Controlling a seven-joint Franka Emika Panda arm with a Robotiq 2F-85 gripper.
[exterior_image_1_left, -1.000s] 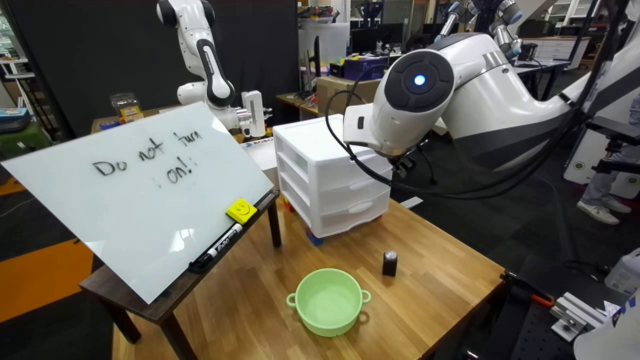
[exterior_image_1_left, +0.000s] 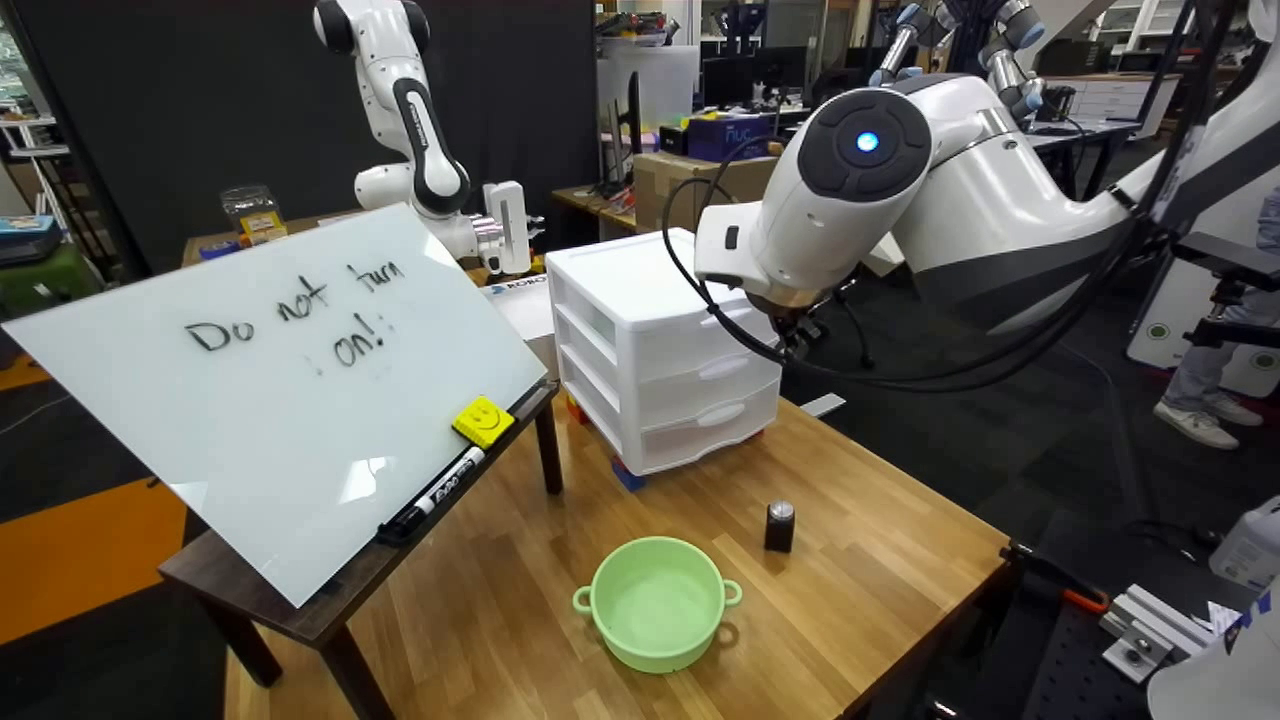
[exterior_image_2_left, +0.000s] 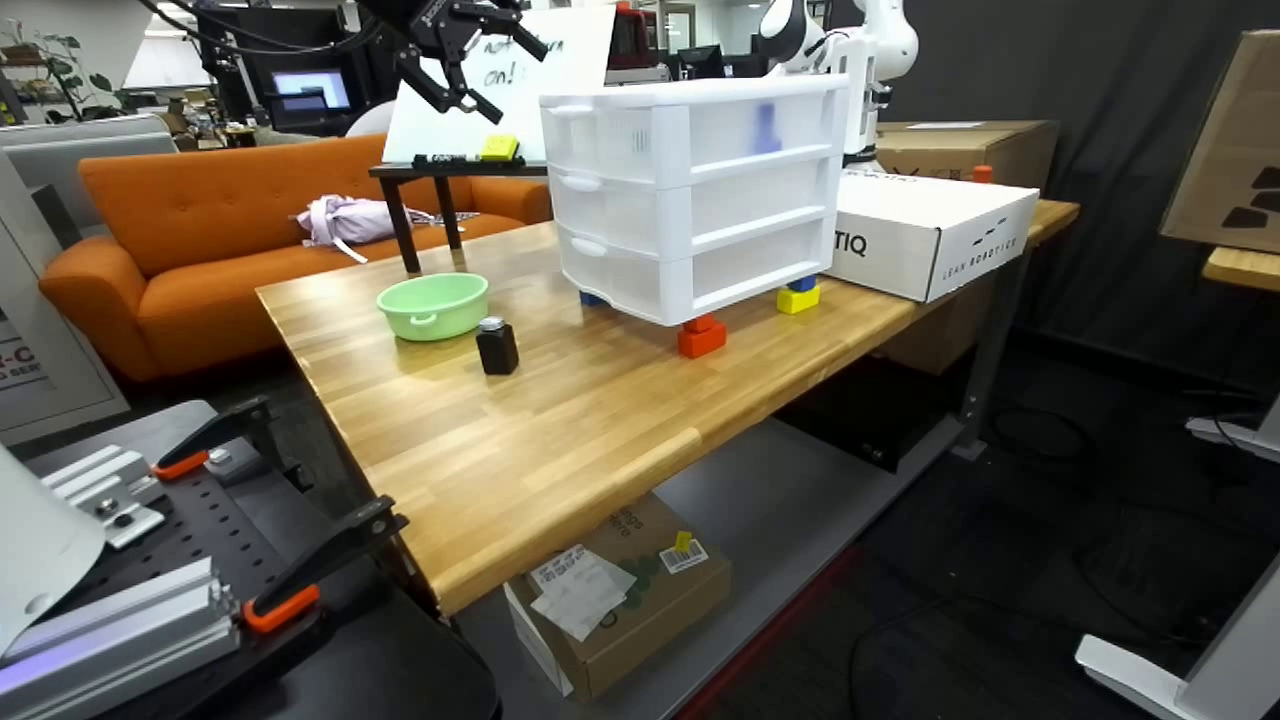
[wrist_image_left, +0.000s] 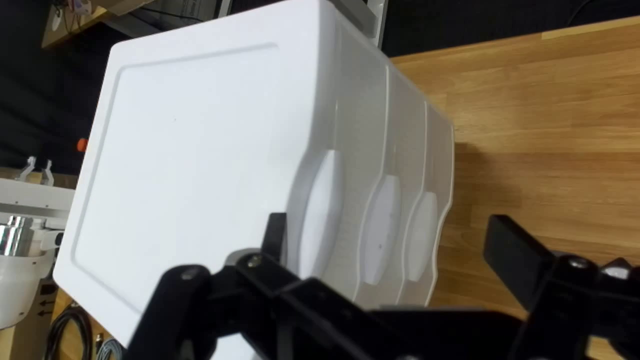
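My gripper is open, its black fingers wide apart with nothing held between them. In the wrist view the white drawer unit (wrist_image_left: 198, 138) lies beyond the fingers, its three drawer fronts facing right, all closed. From the second exterior view, the gripper (exterior_image_2_left: 510, 79) hangs in the air at about the height of the unit's top. A light green two-handled bowl (exterior_image_1_left: 657, 596) stands empty on the wooden table. Between bowl and drawers, off to the right, is a small black bottle with a silver top (exterior_image_1_left: 780, 526), upright.
A whiteboard (exterior_image_1_left: 288, 348) leans on a small dark stand, with a yellow eraser (exterior_image_1_left: 482, 421) and a marker (exterior_image_1_left: 450, 478) on its lower ledge. Colored blocks (exterior_image_2_left: 702, 337) sit under the drawer unit. A white box (exterior_image_2_left: 924, 228) lies behind it. The table's front corner is clear.
My arm has shifted slightly up and to the right in the first exterior view. The bowl, bottle, drawers and whiteboard have stayed where they were.
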